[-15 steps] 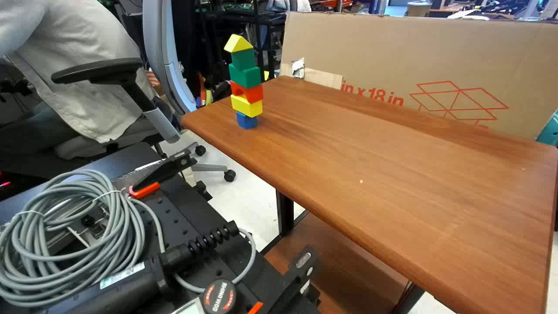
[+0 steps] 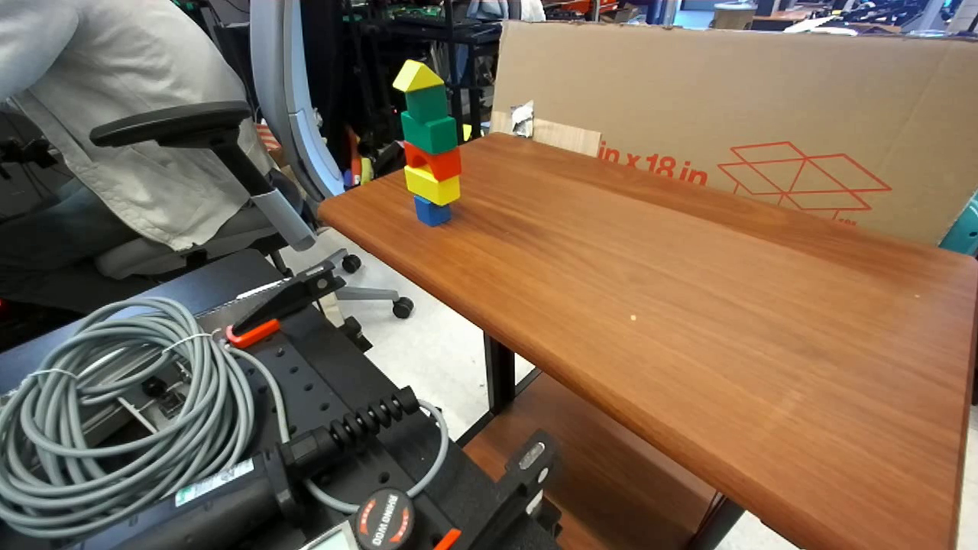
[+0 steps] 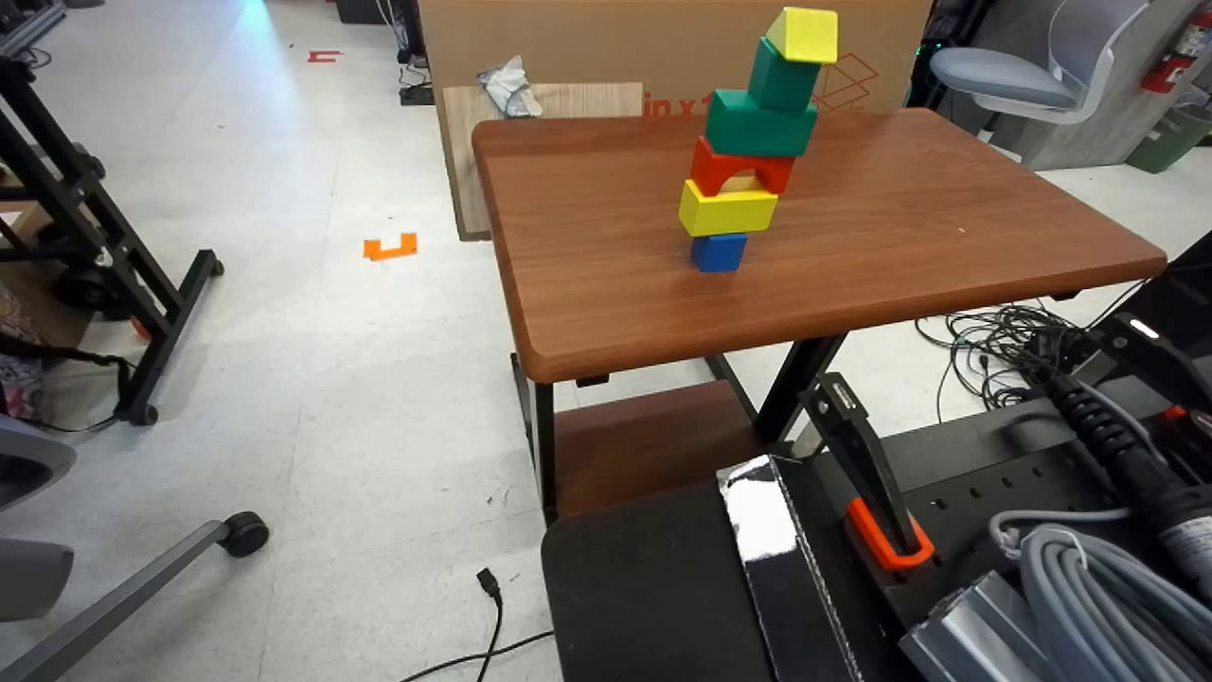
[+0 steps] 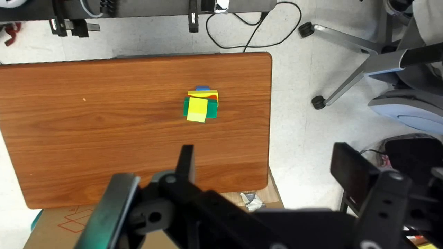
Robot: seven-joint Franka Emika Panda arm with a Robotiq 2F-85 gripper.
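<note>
A tower of toy blocks stands on the wooden table (image 2: 697, 302), near one end. From the bottom it holds a blue block (image 3: 718, 252), a yellow block (image 3: 727, 212), a red arch (image 3: 712, 170), a wide green block (image 3: 758, 125), a narrower green block (image 3: 781, 80) and a yellow wedge (image 3: 809, 35) on top. The upper blocks lean sideways in exterior view 2. Seen from above in the wrist view, the yellow wedge (image 4: 197, 109) hides much of the stack. My gripper is open, apart from the tower, with no block between its fingers. Neither exterior view includes it.
Most of the tabletop is bare. A cardboard sheet (image 2: 733, 101) stands along the back edge. Near the front lies a black bench with coiled grey cable (image 2: 137, 412) and clamps. An office chair (image 2: 275, 92) with someone seated is close to the tower's end.
</note>
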